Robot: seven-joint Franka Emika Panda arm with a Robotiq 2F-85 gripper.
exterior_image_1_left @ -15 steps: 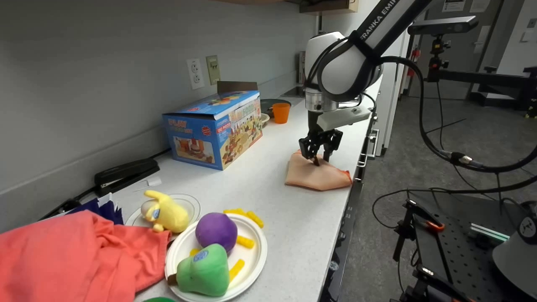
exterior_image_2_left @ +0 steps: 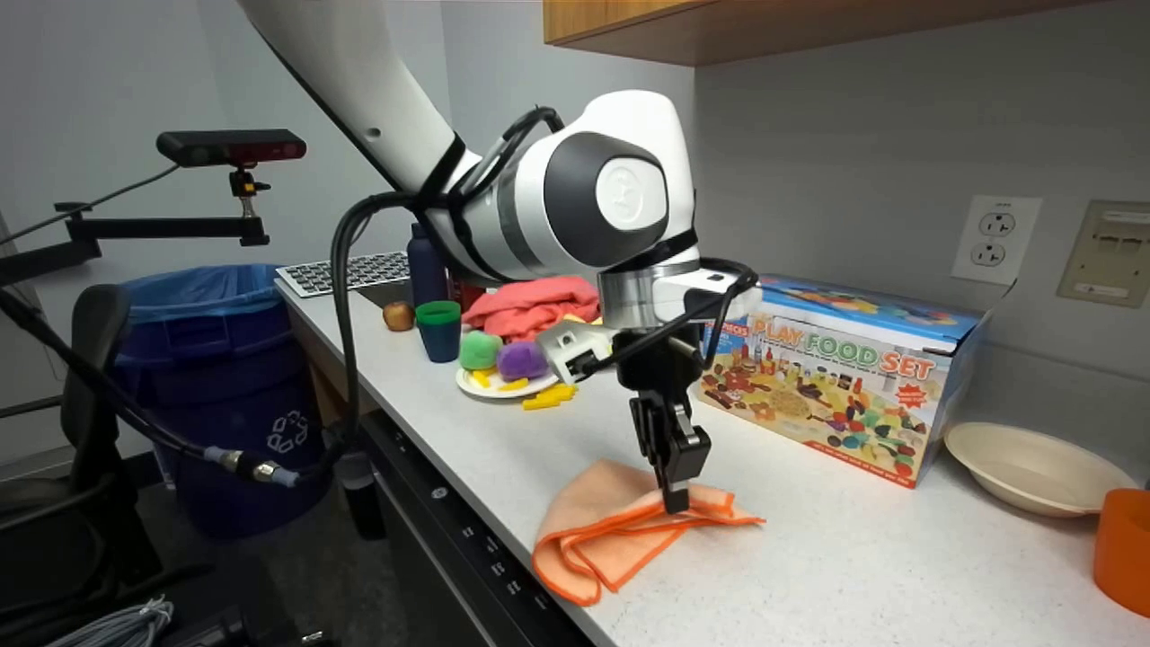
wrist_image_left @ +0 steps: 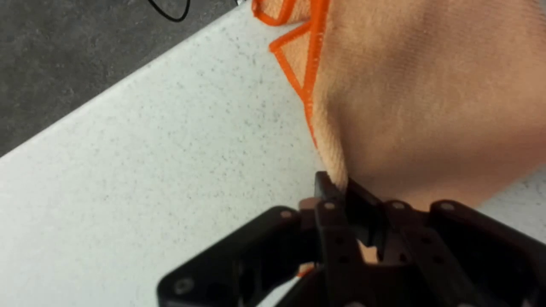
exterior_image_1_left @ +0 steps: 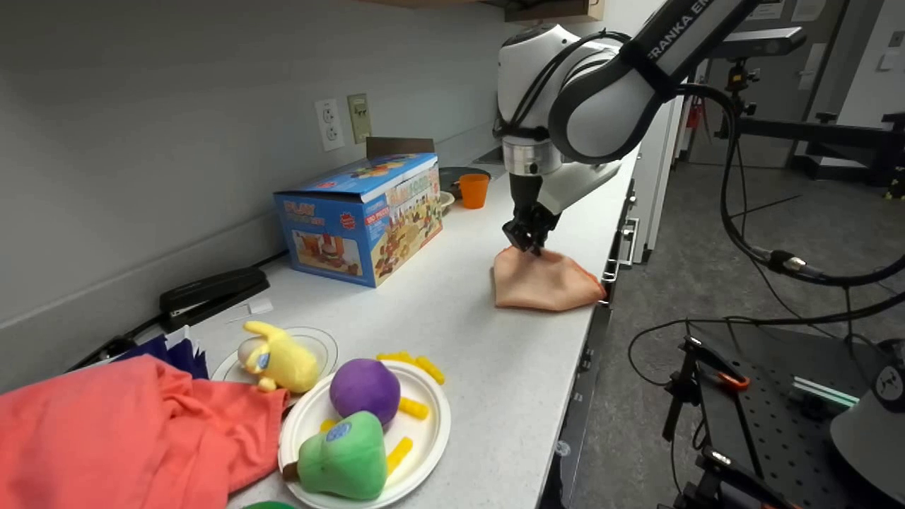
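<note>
A peach cloth (exterior_image_1_left: 547, 283) with bright orange edging lies bunched on the white counter, close to the front edge. In exterior view 2 the cloth (exterior_image_2_left: 604, 512) shows folded layers, one end spread toward the edge. My gripper (exterior_image_2_left: 675, 498) points down over it and is shut on a fold. The wrist view shows that fold of cloth (wrist_image_left: 409, 102) pinched at the fingertips of the gripper. Part of the cloth is hidden behind the fingers.
A play food box (exterior_image_1_left: 365, 216) stands by the wall. A plate (exterior_image_1_left: 437, 441) bears a purple toy (exterior_image_1_left: 365, 390) and a green pear (exterior_image_1_left: 346, 458). An orange cup (exterior_image_2_left: 1127, 550) and a beige bowl (exterior_image_2_left: 1035, 469) sit on the other side. Counter around the cloth is bare.
The gripper has gone from open to shut on the cloth. The wrist has turned, and the cloth has shifted slightly right in exterior view 1, its top drawn up.
</note>
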